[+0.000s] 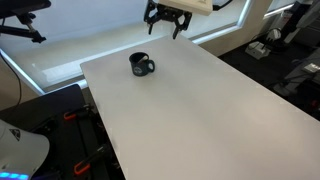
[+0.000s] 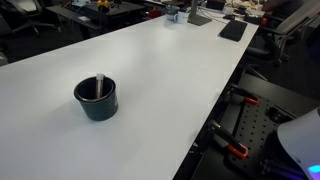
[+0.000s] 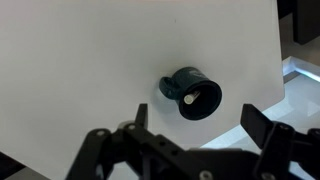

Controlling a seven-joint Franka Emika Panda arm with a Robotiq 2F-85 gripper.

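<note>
A dark green mug stands upright on the white table near its far left corner. In the second exterior view the mug has a pale, stick-like object leaning inside it. From above, in the wrist view, the mug shows its handle toward the left, and the pale object is partly visible within. My gripper is open above the table's far end, beyond the mug and apart from it. Nothing is between its fingers.
The white table is otherwise clear, with wide free room around the mug. Dark equipment with red-marked handles lies off the table's edge. Farther away, a white cup and other items stand in the background.
</note>
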